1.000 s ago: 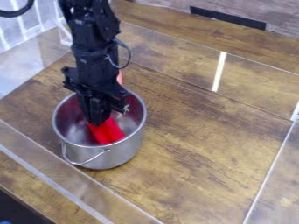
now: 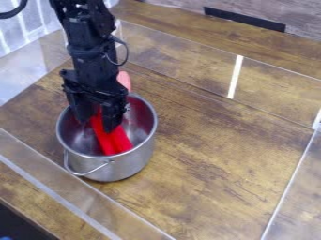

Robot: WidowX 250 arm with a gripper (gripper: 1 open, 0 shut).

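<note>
A steel pot [image 2: 113, 164] with a wire handle stands on the wooden table at the lower left. Inside it lies a red object [image 2: 113, 139]. My black gripper [image 2: 98, 114] hangs over the pot's back part, its fingertips down at or inside the rim near the red object; it looks open, though the fingers are partly hard to make out. A small pink object [image 2: 123, 81] shows behind the arm.
The wooden table [image 2: 232, 159] is clear across the right and middle, with white tape lines on it. A pale wall or sheet edges the back left.
My gripper has risen and shifted left toward the back of the pot, uncovering more of the red object inside. The pot stays in place.
</note>
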